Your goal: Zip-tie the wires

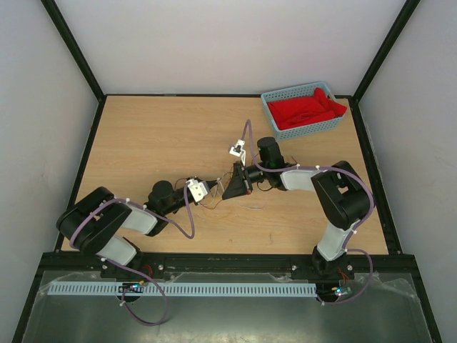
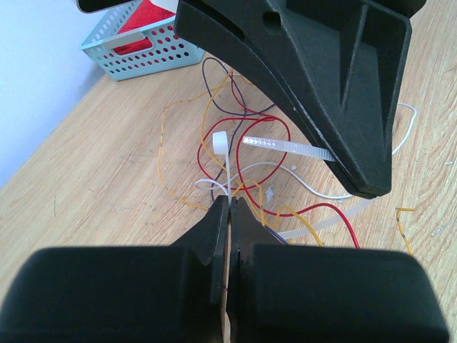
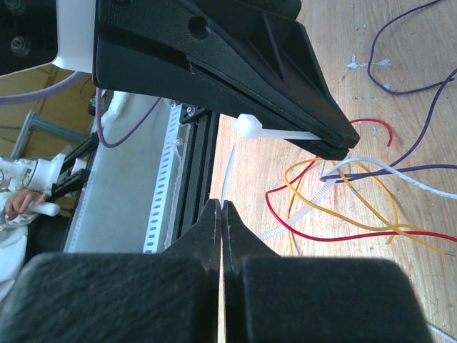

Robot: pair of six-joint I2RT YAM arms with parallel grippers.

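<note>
Both grippers meet over the loose wires at the table's middle. My left gripper (image 1: 213,186) is shut on a thin white zip tie, whose head (image 2: 220,143) stands up above its fingertips in the left wrist view. My right gripper (image 1: 235,182) is shut on a thin white strip, a zip tie's tail, seen in the left wrist view pointing toward that head, slightly apart from it. Red wires (image 3: 328,236), yellow wires (image 3: 385,204), purple and white wires lie tangled on the table below, with a translucent strip among them.
A light-blue basket (image 1: 293,132) with red cloth sits at the back right. The wooden table (image 1: 150,136) is clear at the back left. The table's front edge and rail lie close beyond the grippers in the right wrist view.
</note>
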